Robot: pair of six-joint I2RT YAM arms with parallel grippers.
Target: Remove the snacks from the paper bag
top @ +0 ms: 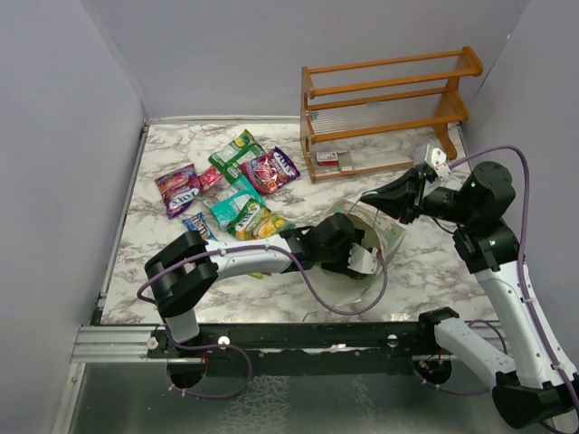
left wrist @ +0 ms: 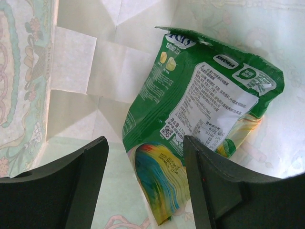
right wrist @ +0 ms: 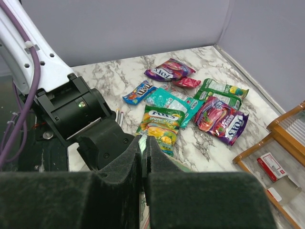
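Note:
The pale patterned paper bag (top: 391, 237) lies with its mouth open at the table's middle right. Inside it, the left wrist view shows a green snack packet (left wrist: 190, 95) with a white label and a colourful lower corner. My left gripper reaches into the bag, open, its fingertips over the packet's lower part; the packet is not clasped. At the bag's upper rim, my right gripper is shut, with a thin pale sliver of the bag between its fingertips. The left arm hides much of the bag's inside from above.
Left of the bag lie several snack packets, including a purple one (top: 179, 190), a teal one (top: 232, 202), a yellow-green one (top: 259, 222) and a small blue one (top: 198, 225). A wooden rack (top: 384, 116) stands behind the bag. The table's front left is clear.

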